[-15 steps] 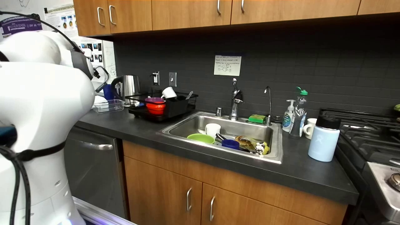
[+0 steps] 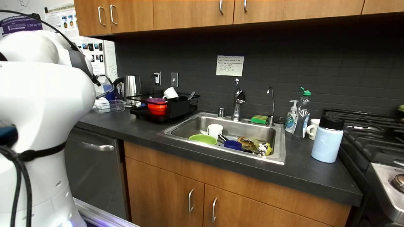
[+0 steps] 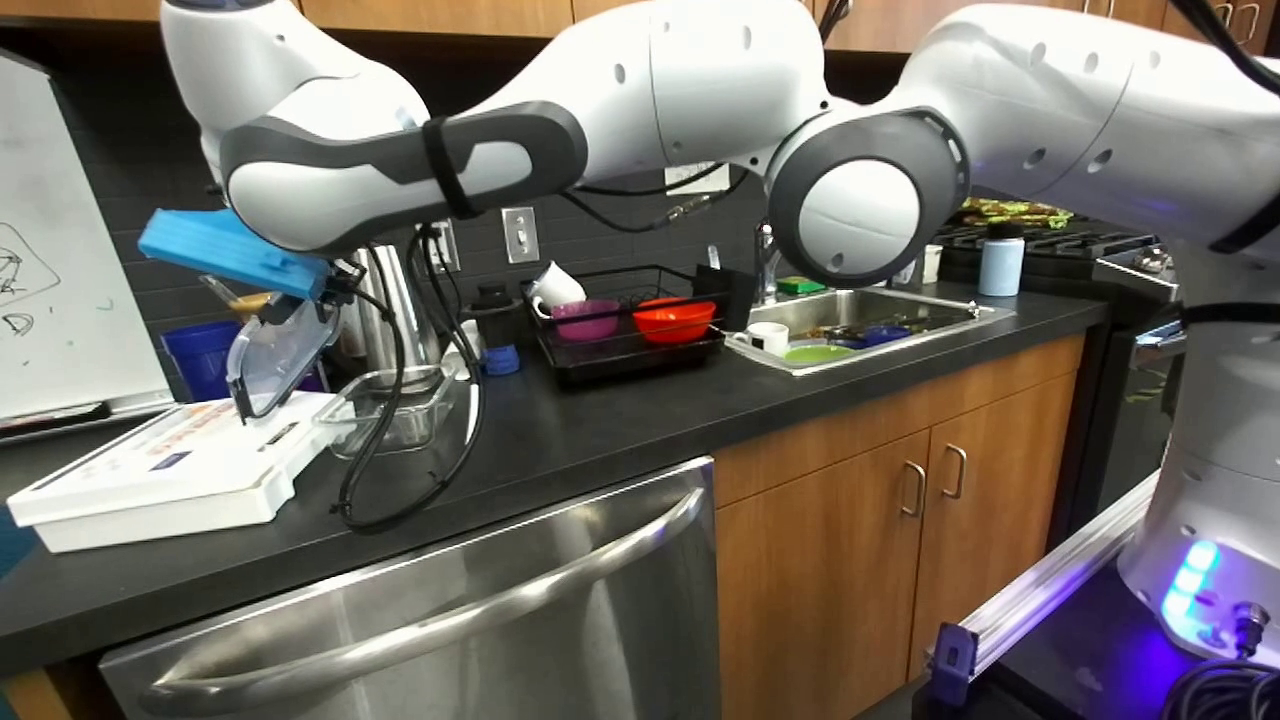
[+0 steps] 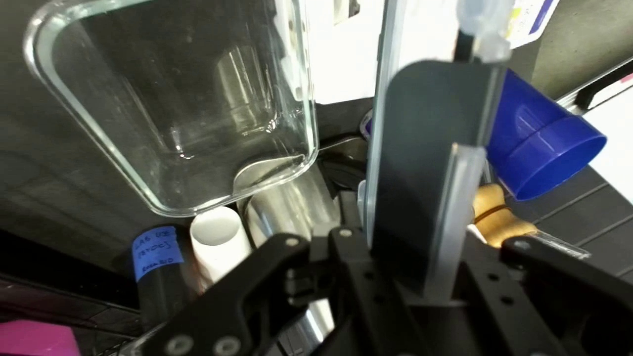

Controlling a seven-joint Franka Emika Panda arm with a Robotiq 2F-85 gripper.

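Note:
My gripper is shut on a clear, grey-rimmed plastic lid point(image 4: 436, 172), which stands nearly edge-on in the wrist view. In exterior view 2 the lid point(image 3: 274, 360) hangs tilted below the blue hand cover point(image 3: 234, 254), low over a white box point(image 3: 180, 462); whether it touches the box is unclear. An open glass container point(image 3: 396, 414) sits on the counter just right of the box. Seen from the wrist, this container point(image 4: 172, 204) lies to the left of the lid, with nothing visible inside. Arm and lid largely hide the fingertips in exterior view 2.
Close behind are a steel kettle point(image 3: 414, 324) and a blue cup point(image 3: 202, 354). A black dish rack point(image 3: 600, 360) with bowls and a mug stands to the right, before the sink point(image 2: 280, 147). Loose cables point(image 3: 360, 516) droop onto the counter's front.
In exterior view 1 the wrist end of the arm has come down somewhat, and the held lid has shifted and turned. The container and the sink's contents look unmoved.

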